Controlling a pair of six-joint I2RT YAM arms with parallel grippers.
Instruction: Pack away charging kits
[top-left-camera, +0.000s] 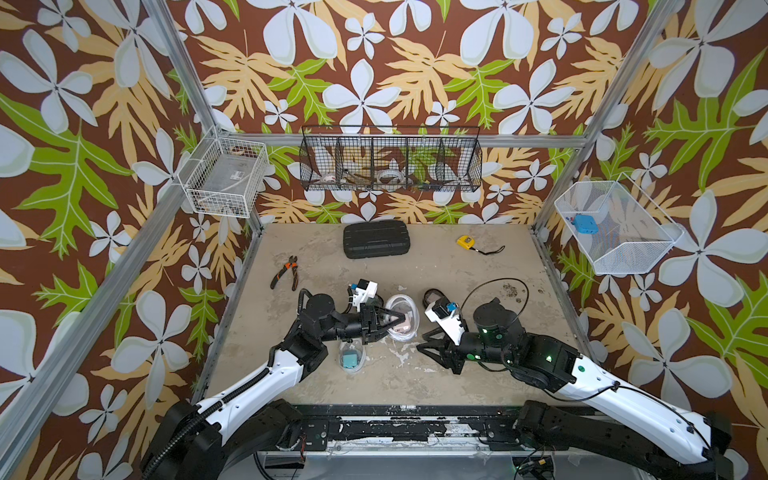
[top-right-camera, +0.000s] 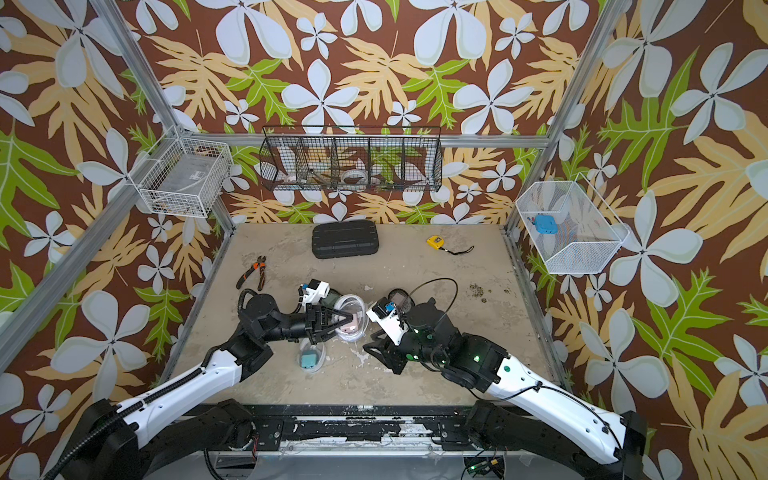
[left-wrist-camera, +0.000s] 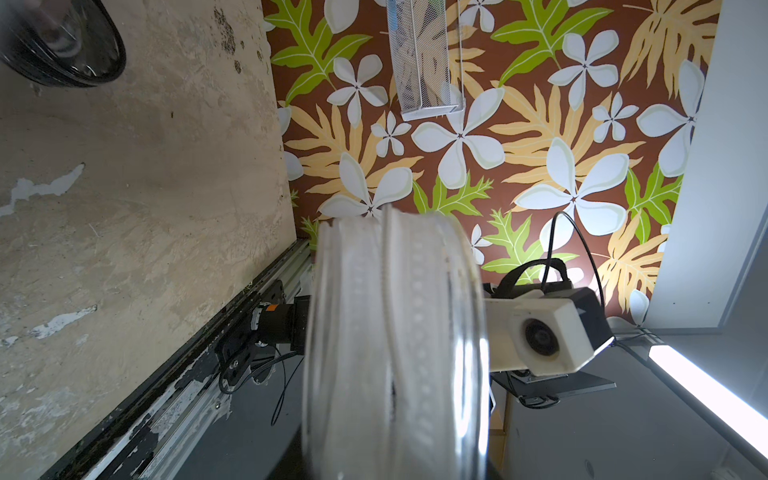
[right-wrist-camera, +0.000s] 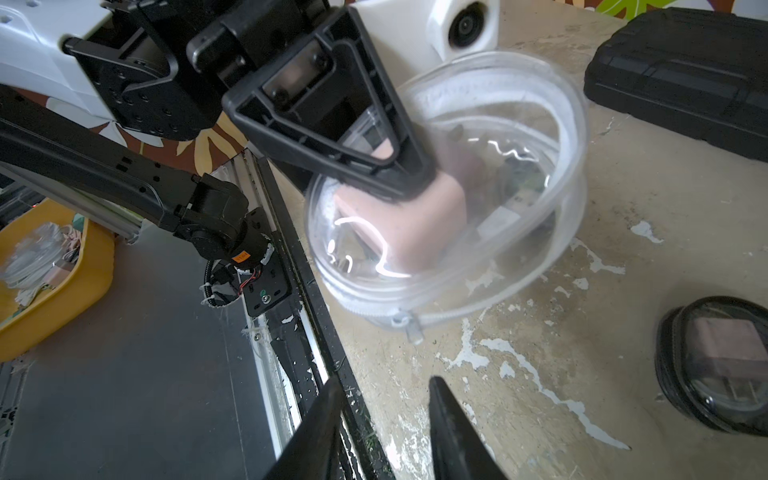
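My left gripper holds a clear round case with a white rim and a pink charger inside, raised over the middle of the table. My right gripper hangs open just right of it, nothing between its fingers. A second case with a black zip rim and pink charger lies on the table behind the right gripper. Another clear case with a teal charger lies below the left gripper.
A black hard case, pliers and a tape measure lie toward the back. A black wire basket hangs on the back wall, a white basket on the left, a mesh basket on the right.
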